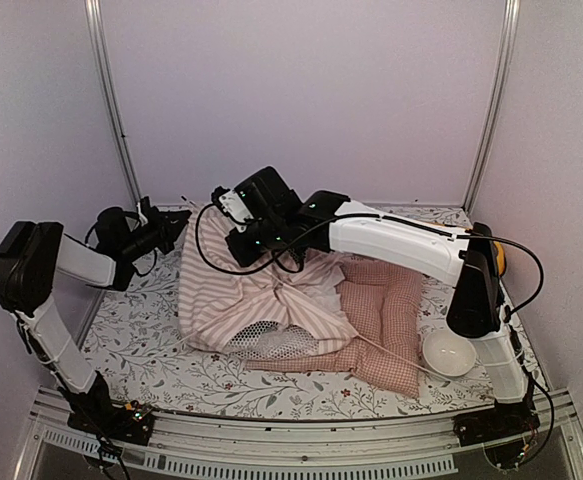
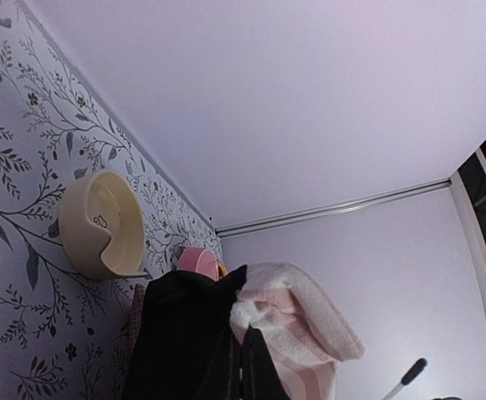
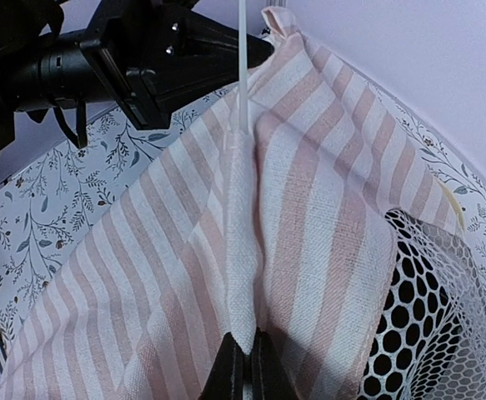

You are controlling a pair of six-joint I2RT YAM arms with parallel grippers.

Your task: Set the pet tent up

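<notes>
The pink-striped tent fabric (image 1: 216,300) with a mesh panel (image 3: 426,308) lies bunched over a red gingham mat (image 1: 381,330). In the left wrist view my left gripper is shut at a raised corner of the fabric (image 2: 288,317), at the cloth's upper left in the top view. My right gripper is shut on a fabric sleeve around a white pole (image 3: 243,75), which rises upright through the right wrist view. My right arm covers much of the tent in the top view.
A white bowl (image 1: 449,352) sits at the front right. A cream bowl (image 2: 101,233) and a pink cup (image 2: 197,260) show in the left wrist view. Bare patterned table lies at the front left; walls enclose the back and sides.
</notes>
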